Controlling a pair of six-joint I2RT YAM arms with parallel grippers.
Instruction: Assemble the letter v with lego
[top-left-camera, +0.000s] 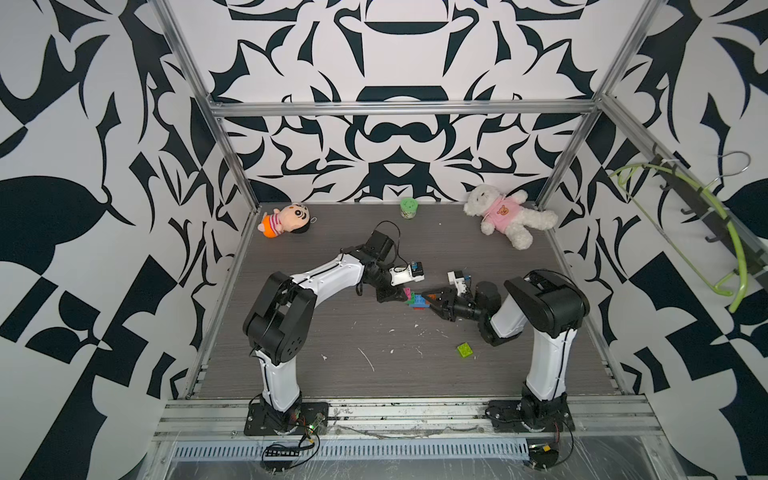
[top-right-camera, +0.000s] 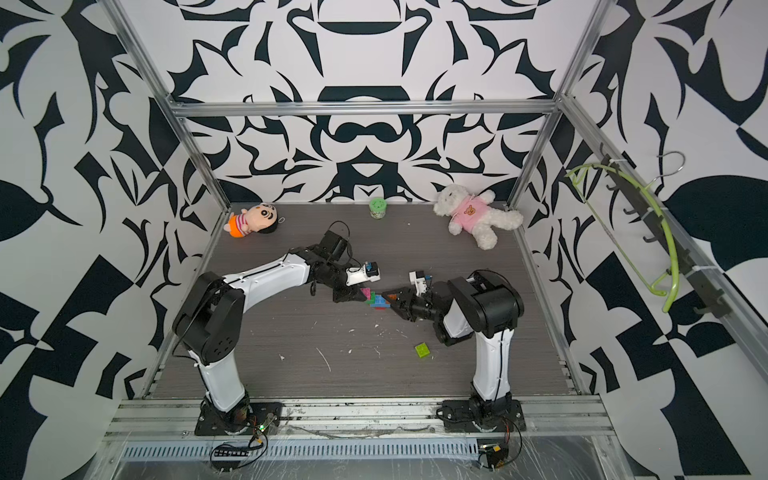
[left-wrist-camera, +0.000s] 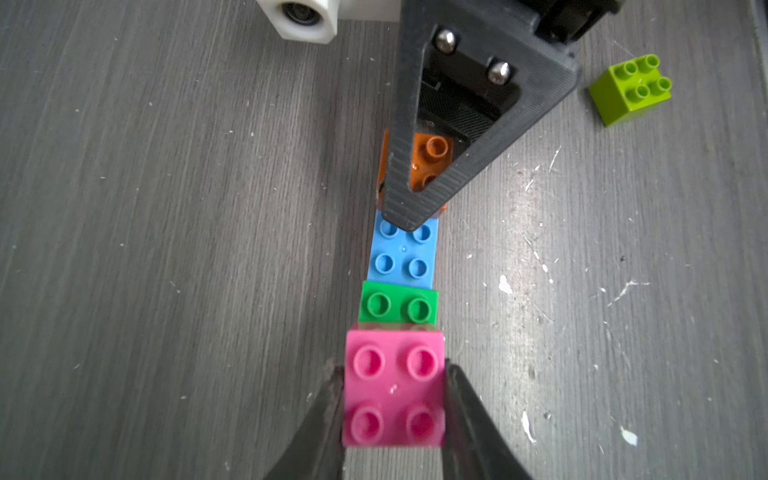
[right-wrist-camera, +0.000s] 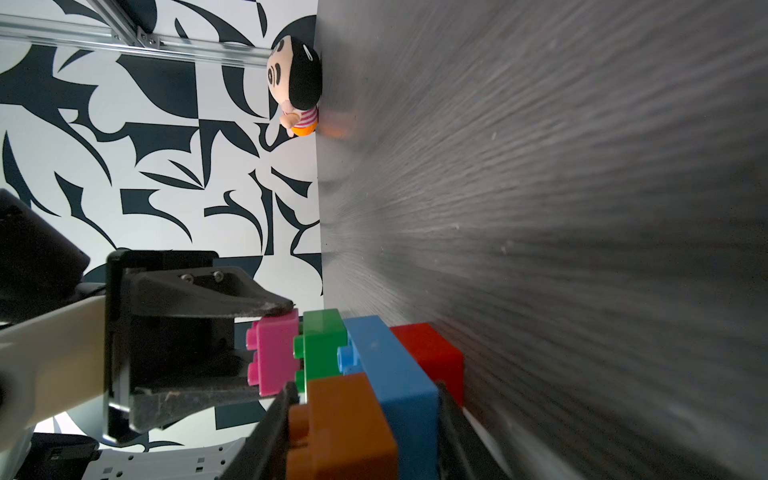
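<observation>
My left gripper is shut on a pink brick (left-wrist-camera: 394, 388), studs facing up in the left wrist view. The pink brick overlaps or abuts the end of a green brick (left-wrist-camera: 398, 304); whether they are pressed fully together cannot be told. Beyond the green one comes a blue brick (left-wrist-camera: 402, 249), then an orange brick (left-wrist-camera: 432, 156) at my right gripper. In the right wrist view my right gripper is shut around the orange and blue bricks, partly hidden by its fingers. A red brick (right-wrist-camera: 432, 356) sits under the blue one, on the table side.
A loose lime-green brick (top-left-camera: 465, 349) lies on the table to the front right. A doll (top-left-camera: 286, 220), a green cup (top-left-camera: 409, 208) and a teddy bear (top-left-camera: 509, 214) stand along the back. Table room in front of the arms is mostly clear.
</observation>
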